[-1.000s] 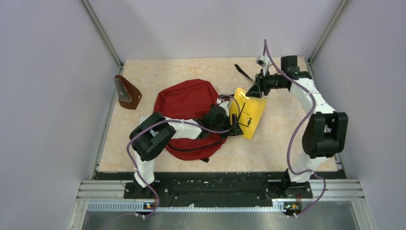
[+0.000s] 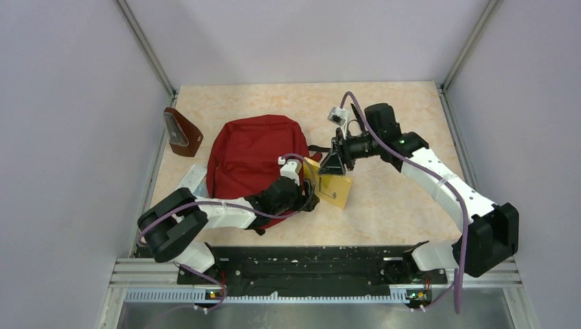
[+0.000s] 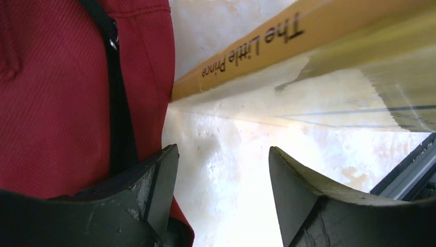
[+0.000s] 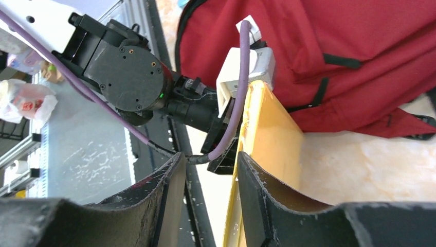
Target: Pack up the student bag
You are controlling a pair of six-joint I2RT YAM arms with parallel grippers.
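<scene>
The red bag (image 2: 257,147) lies left of the table's middle, my left arm across its lower part. A yellow book (image 2: 334,192), "The Little Prince" on its spine (image 3: 247,51), stands tilted at the bag's right side. My right gripper (image 2: 334,166) is shut on the book's upper edge; in the right wrist view the book (image 4: 277,139) runs up from between the fingers. My left gripper is open with nothing between its fingers, bag fabric (image 3: 51,118) beside its left finger. Whether the book's lower end is inside the bag cannot be told.
A brown case (image 2: 183,133) stands at the table's left edge. A pale bluish item (image 2: 194,179) lies left of the bag, partly behind my left arm. The table's back and right side (image 2: 404,212) are free.
Both arms have moved left and toward the front. The yellow book has travelled with my right gripper and tilted more steeply; the red bag has shifted left too.
</scene>
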